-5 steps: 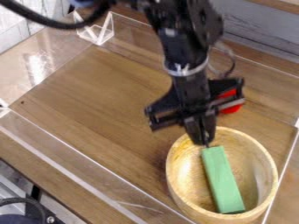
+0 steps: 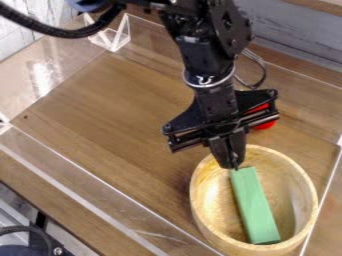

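Note:
The black gripper (image 2: pixel 230 158) points downward over the back rim of a pale wooden bowl (image 2: pixel 211 205), its fingertips close above a green rectangular block (image 2: pixel 254 208) lying inside. The fingers look shut, with nothing visible between them. Whether the tips touch the rim or the block is unclear. A red object (image 2: pixel 263 123) sits behind the gripper on the wooden surface, partly hidden by it.
The wooden tabletop (image 2: pixel 100 115) is clear to the left. Clear low walls edge the area, with a metal frame and cables beyond the lower left.
The gripper has shifted very slightly since a second ago; the bowl, green block and red object are in the same place.

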